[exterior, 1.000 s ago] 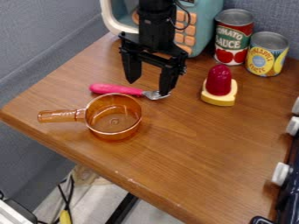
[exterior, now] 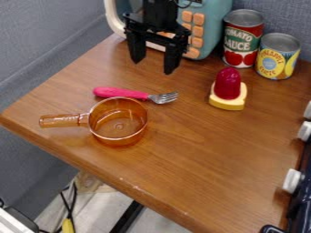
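Observation:
My black gripper [exterior: 153,56] hangs open at the top centre, above the back of the wooden table [exterior: 183,173], with nothing visible between its fingers. Below it lie a pink-handled fork [exterior: 122,94] and an amber pan [exterior: 118,135] with its handle to the left. To the right stands a red object on a yellow base [exterior: 227,93].
At the back stand a red-labelled can [exterior: 242,41] and a yellow can [exterior: 277,60], beside a teal toy appliance [exterior: 206,23]. A dark object with white knobs [exterior: 297,200] lines the right edge. The front middle of the table is clear.
My gripper has moved up and back, away from the fork and pan. The objects on the table look unmoved.

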